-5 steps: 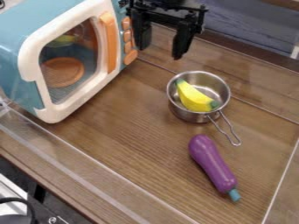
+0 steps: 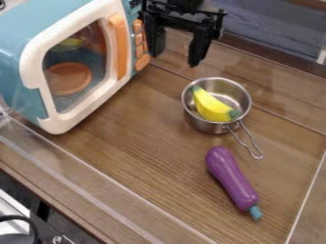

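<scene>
My black gripper (image 2: 176,48) hangs open at the top centre, beside the orange latch on the door of a light blue toy microwave (image 2: 26,67). Behind the microwave's window an orange round item (image 2: 68,78) is visible. A steel pot (image 2: 234,93) with a handle holds a yellow banana (image 2: 212,105) to the right of the microwave. A purple toy eggplant (image 2: 230,176) lies toward the front right.
The wooden counter (image 2: 147,162) is otherwise clear at the centre and front. A blue-grey wall (image 2: 274,43) stands at the back, and dark items with a cable sit at the lower left.
</scene>
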